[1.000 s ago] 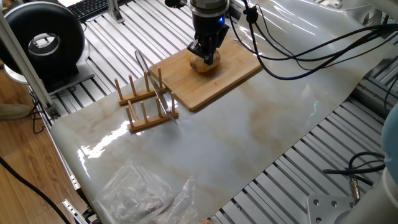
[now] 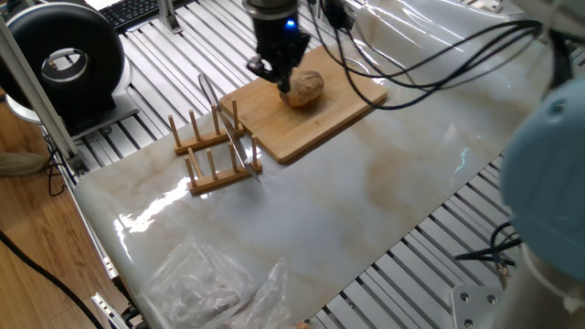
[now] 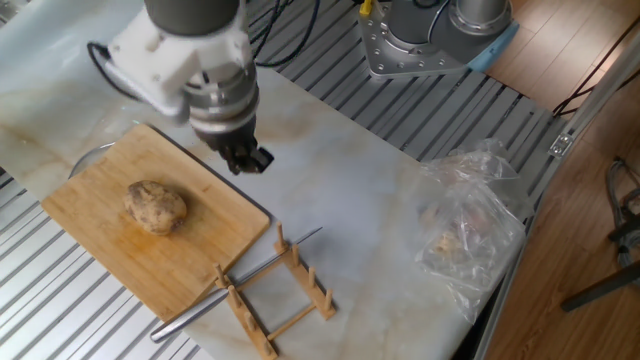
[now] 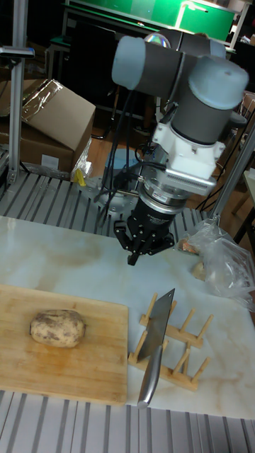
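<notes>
A brown potato (image 3: 156, 207) lies on the wooden cutting board (image 3: 95, 205), near its middle. My black gripper (image 4: 132, 255) hangs in the air, clear of the potato; in the second exterior view it is to the right of the board. From the first view the gripper (image 2: 274, 78) overlaps the potato's left edge. Nothing held shows at its fingertips, but how far apart they stand is unclear. Beside the board a knife (image 4: 156, 332) with a metal handle rests across a wooden peg rack (image 3: 290, 325).
Clear plastic bags (image 3: 472, 225) lie at one end of the marble-patterned sheet (image 2: 302, 233). Loose black cables (image 2: 439, 78) hang by the arm. The sheet between rack and arm base is mostly bare. A black spool (image 2: 64, 55) stands beyond the rack.
My gripper has shifted left and slightly up in the first exterior view, uncovering more of the potato. The arm's blue joint at right has come further into view. Potato, board, knife and rack stay put.
</notes>
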